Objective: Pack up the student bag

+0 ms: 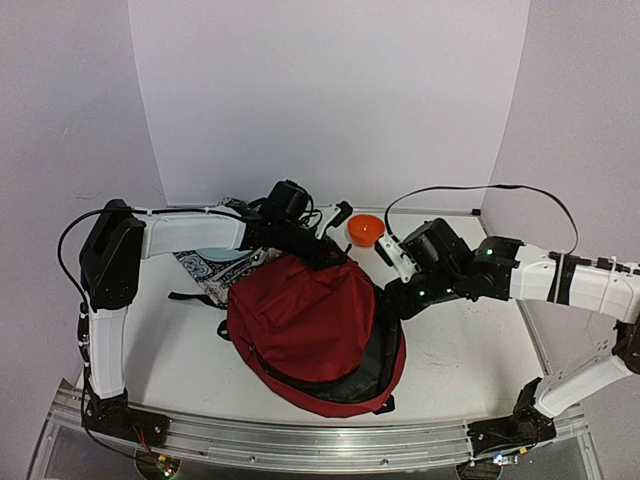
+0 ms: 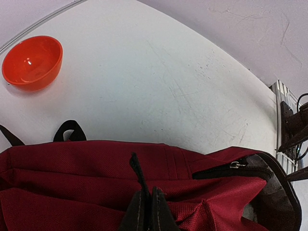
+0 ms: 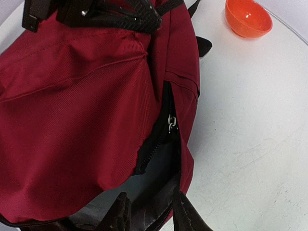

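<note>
The red backpack [image 1: 305, 320] lies on the table, its black-zipped mouth gaping on the side toward my right arm. At the bag's top my left gripper [image 1: 334, 260] is shut on a black strap [image 2: 137, 166], whose end pokes up past the fingers; red cloth bunches beside them. In the right wrist view, a silver zipper pull [image 3: 172, 122] hangs by the opening, and the grey inside [image 3: 161, 163] shows below it. My right gripper stands open over the bag's right edge, with a wide gap between its fingers; whether they touch the cloth I cannot tell.
An orange bowl [image 1: 366, 230] sits behind the bag. To the back left, under my left arm, lie a light-blue item [image 1: 222, 255] and a black-and-white patterned cloth [image 1: 205, 276]. The table [image 1: 460, 350] is clear on the right.
</note>
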